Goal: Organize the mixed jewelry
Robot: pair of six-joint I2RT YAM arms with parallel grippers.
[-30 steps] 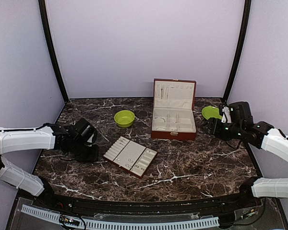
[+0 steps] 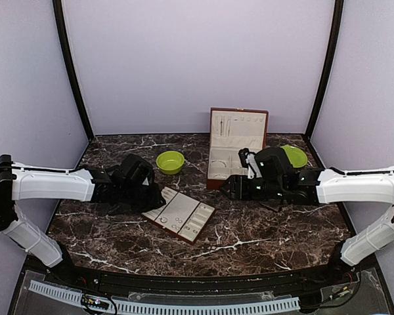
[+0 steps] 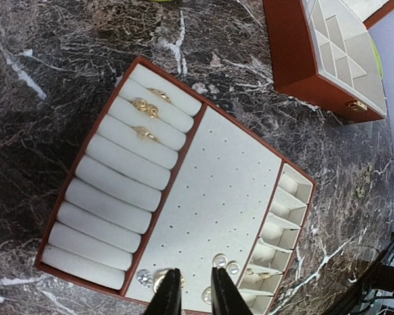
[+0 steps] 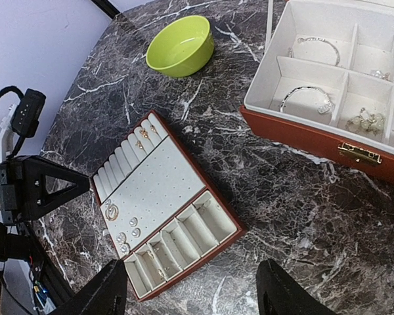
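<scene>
The jewelry tray [image 2: 178,205] lies flat and slanted on the table. In the left wrist view, several gold rings [image 3: 144,107] sit in its padded rolls. Several round studs [image 3: 220,260] and a gold hoop [image 3: 161,279] lie on the white panel's near end, and small gold pieces [image 3: 261,273] lie in a compartment. My left gripper hovers over that end, partly open, nothing visible between its fingers. My right gripper is wide open and empty, in front of the lidded jewelry box [image 4: 282,131]. Bracelets [image 4: 308,93] and beaded pieces [image 4: 366,123] lie in the box's compartments.
A green bowl [image 2: 170,162] stands behind the tray, empty as far as shows. Behind the right arm is a green plate [image 2: 294,155], partly covered. The box's raised lid [image 2: 238,125] holds necklaces and small pieces. The table's front is clear.
My left gripper has moved right, from beside the tray to over its left part. The right arm has moved left from near the plate to in front of the box. Tray and box stay put.
</scene>
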